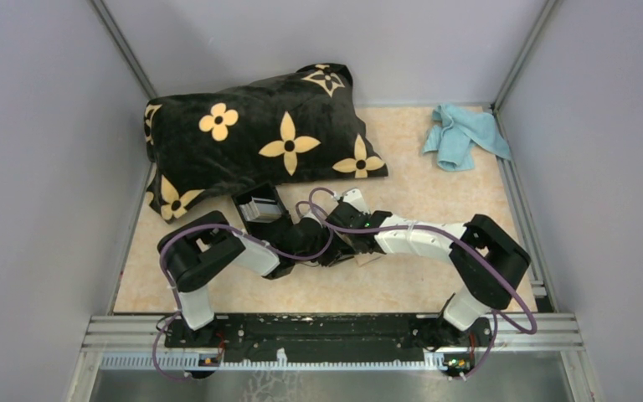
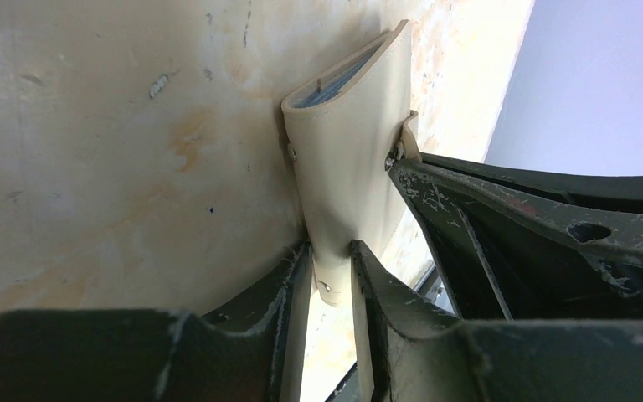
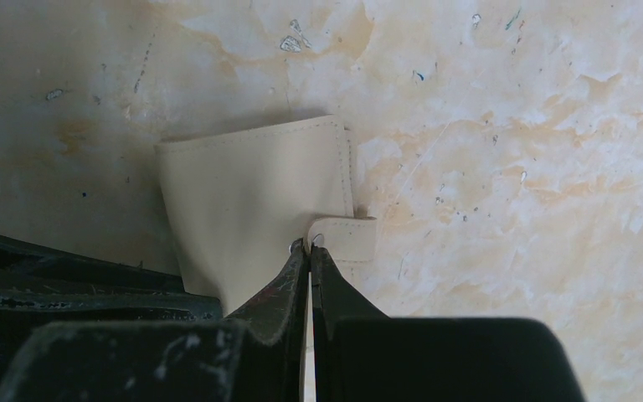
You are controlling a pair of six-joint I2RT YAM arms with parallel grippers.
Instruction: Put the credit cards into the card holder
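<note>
A beige leather card holder [image 2: 347,159] stands tilted on the tabletop in the left wrist view, its mouth parted and something bluish [image 2: 335,88] inside. My left gripper has its fingertips apart, one on either side of the holder's lower end. Across the holder's flat face [image 3: 251,193], my right gripper is shut at the snap strap [image 3: 345,239], whose thin leather seems to pass between the fingertips. In the top view the arms cover most of the holder [image 1: 367,259]. Pale cards [image 1: 259,209] lie in a black box [image 1: 273,228] at left.
A dark patterned cushion [image 1: 259,130] fills the back left, close behind the box. A blue cloth [image 1: 465,136] lies at the back right. Both arms meet near the middle; the tabletop [image 1: 435,285] is bare at the front right.
</note>
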